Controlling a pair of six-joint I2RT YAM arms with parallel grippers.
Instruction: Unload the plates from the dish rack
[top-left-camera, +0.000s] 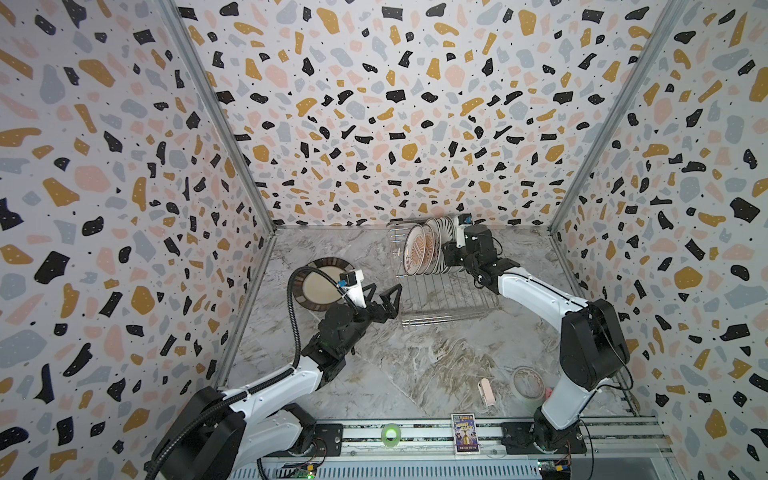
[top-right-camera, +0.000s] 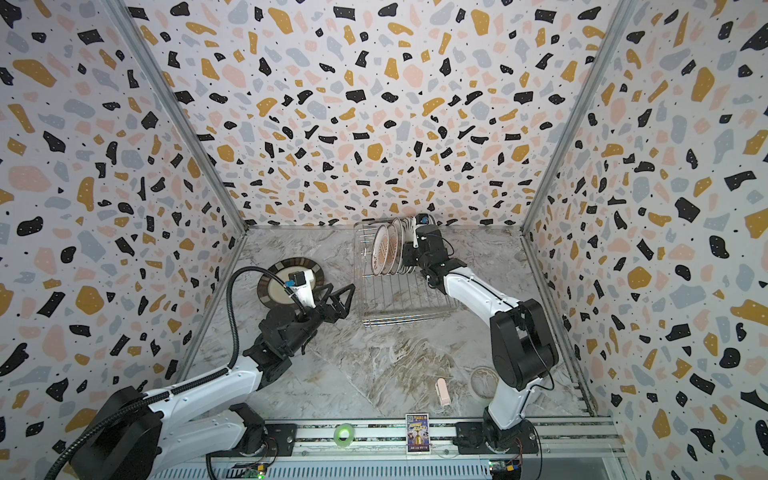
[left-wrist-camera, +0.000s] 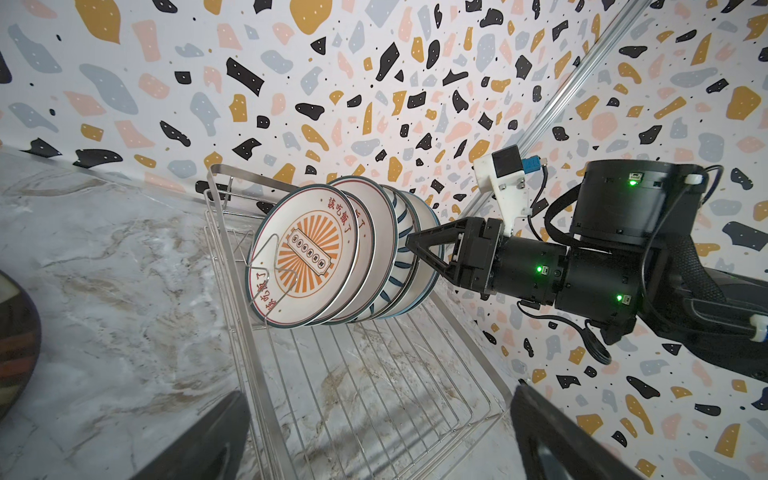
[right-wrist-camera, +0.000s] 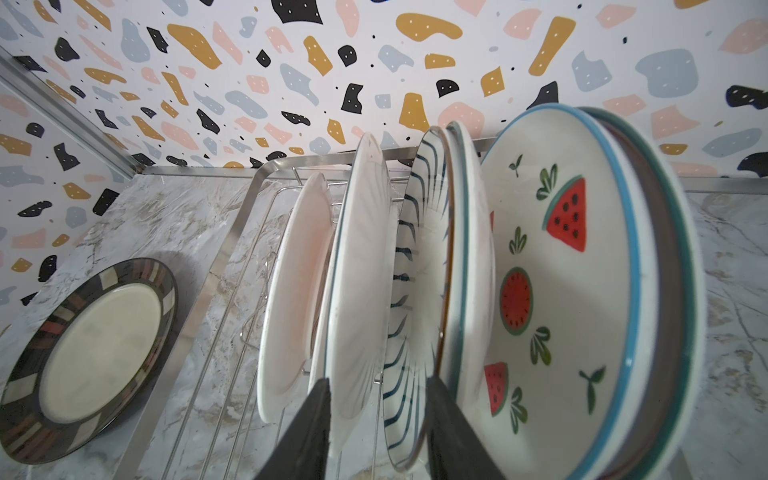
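Several plates stand on edge along the back of the wire dish rack (top-left-camera: 448, 310). Leftmost is a white plate with an orange sunburst (left-wrist-camera: 308, 256); further right come a blue-striped plate (right-wrist-camera: 400, 296) and a watermelon plate (right-wrist-camera: 552, 264). My right gripper is at the plates' near edges, its fingers apart, with the lower edge of the striped plate between them, close to the right finger; contact cannot be made out. My left gripper (top-left-camera: 395, 299) hangs open and empty beside the rack's left side. A dark-rimmed plate (right-wrist-camera: 100, 344) lies flat on the table left of the rack.
The rack's front half holds no plates. Bare marble table (top-left-camera: 436, 368) lies in front of it. Near the front right are a pink-and-white object (top-left-camera: 486, 392) and a clear round dish (top-left-camera: 528, 382).
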